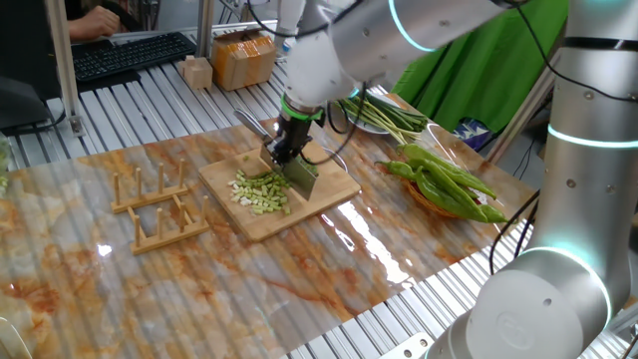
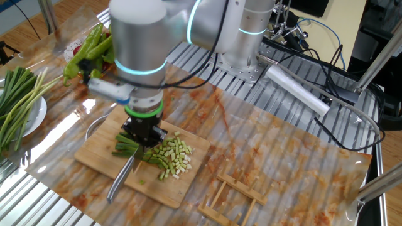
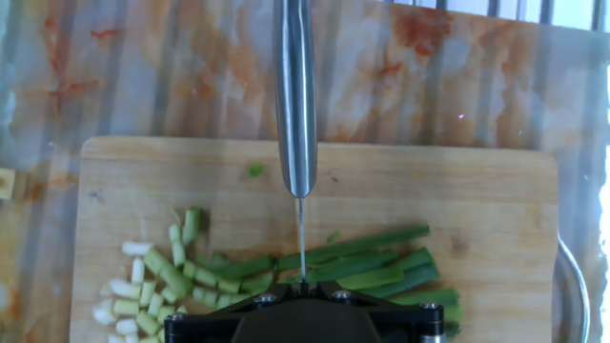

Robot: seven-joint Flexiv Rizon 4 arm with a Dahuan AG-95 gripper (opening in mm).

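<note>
A metal-handled knife (image 3: pixel 297 105) stands blade-down over the wooden cutting board (image 1: pixel 254 227). My gripper is shut on the upper part of its blade, with the handle sticking out to one side. In exterior view 1 the broad blade (image 1: pixel 302 179) shows below my gripper (image 1: pixel 284 155). Chopped scallion pieces (image 2: pixel 174 156) lie in a heap on one side of the blade; uncut green stalks (image 3: pixel 381 272) lie on the other. Whether the cutting edge touches the board is hidden.
A wooden peg rack (image 1: pixel 159 224) stands beside the board. Long green peppers (image 1: pixel 444 184) fill a basket, and whole scallions (image 2: pixel 22 103) lie on a white plate (image 2: pixel 36 119). A cardboard box (image 1: pixel 242 60) sits at the back. The front of the marbled tabletop (image 1: pixel 199 299) is clear.
</note>
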